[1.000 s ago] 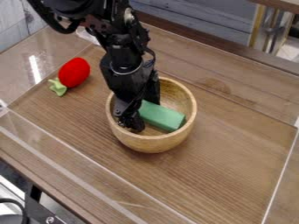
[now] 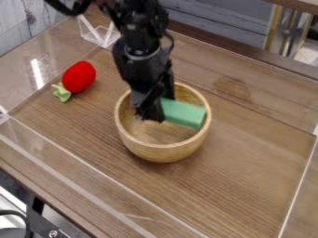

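My black gripper point(image 2: 159, 96) is over a round wooden bowl point(image 2: 152, 149) near the centre, shut on a green block point(image 2: 183, 114). The block is tilted over the right part of the bowl, overlapping its rim in this view. Motion blur on the gripper hides exactly where its fingertips meet the block.
A red item point(image 2: 78, 76) and a small pale green item point(image 2: 61, 92) lie to the left of the bowl. A clear acrylic stand point(image 2: 99, 30) is at the back left. The table is clear to the right and in front.
The gripper and green block have moved up in the view, out from deeper in the bowl, and the gripper is now blurred.
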